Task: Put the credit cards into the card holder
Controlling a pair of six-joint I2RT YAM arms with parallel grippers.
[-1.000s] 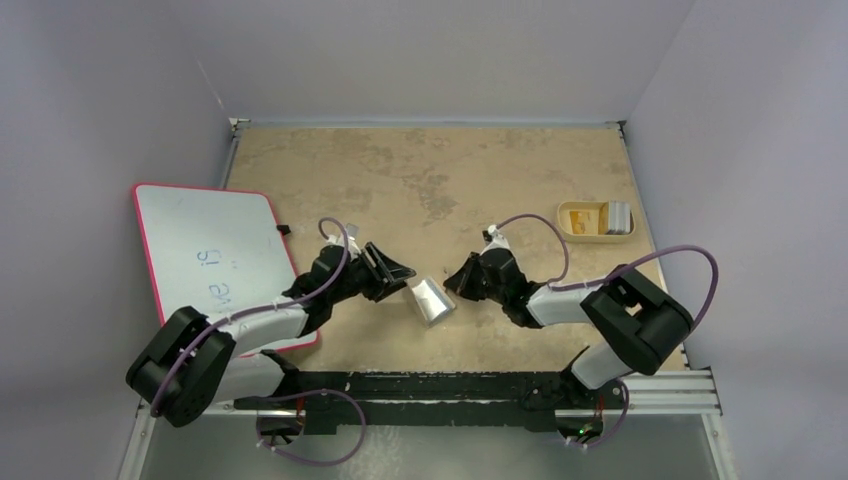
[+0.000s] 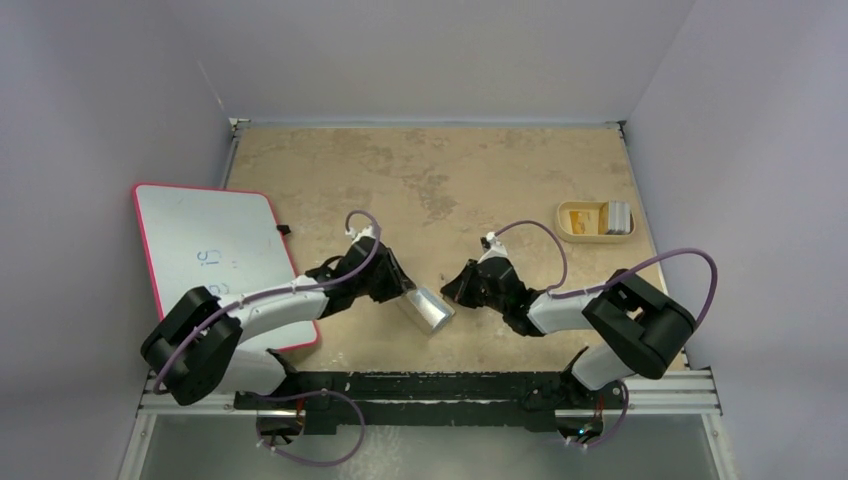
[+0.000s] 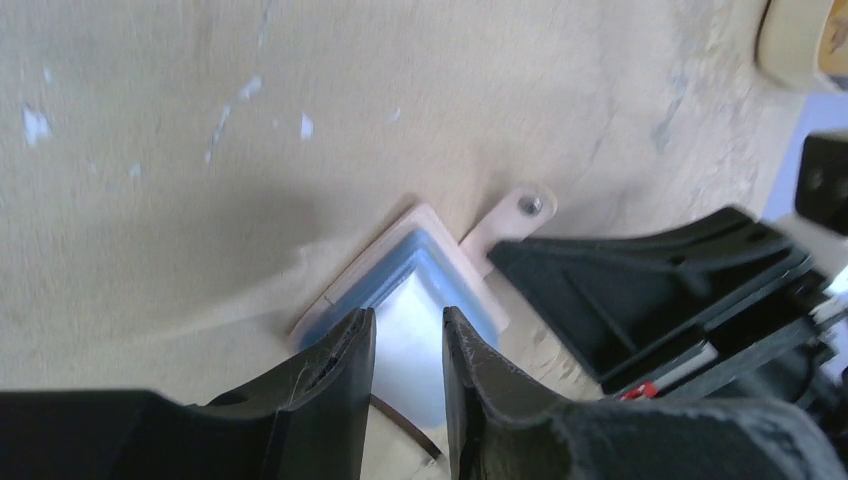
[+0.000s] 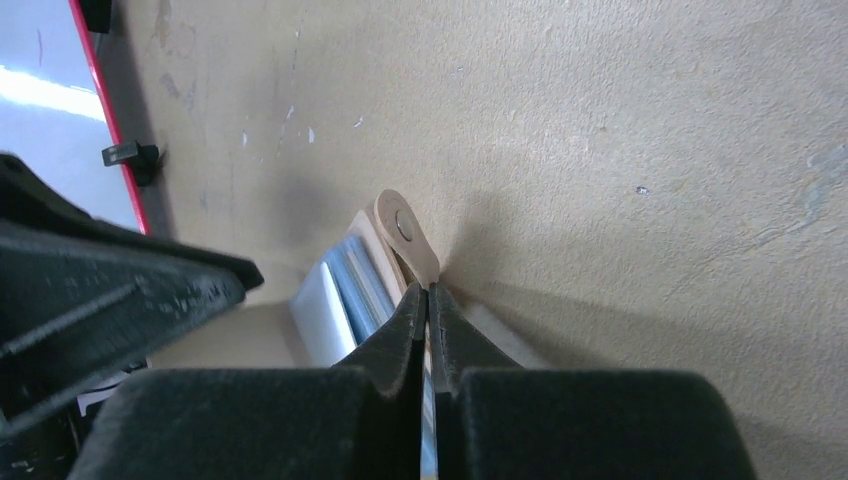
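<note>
The beige card holder (image 2: 431,310), with blue inner edges and a white face, is between the two arms near the table's front. A tab with a metal snap (image 4: 405,225) sticks out from its side. My right gripper is shut at the base of this tab, its fingertips pinching the thin material. My left gripper has its fingers apart over the holder, whose white face (image 3: 412,345) shows in the gap. Whether that white face is a card or a sleeve is unclear. Grey-white cards (image 2: 616,218) stand stacked in a tan box (image 2: 598,238) at the right.
Yellowish pieces (image 2: 579,222) lie in the box's left part. A whiteboard (image 2: 210,230) with a red rim lies at the left, with a small black clip (image 2: 284,229) at its edge. The table's (image 2: 420,170) back centre is clear.
The left gripper has shifted rightward and down over the holder, its fingers closer together than before. The holder and right gripper have moved slightly toward the table's front.
</note>
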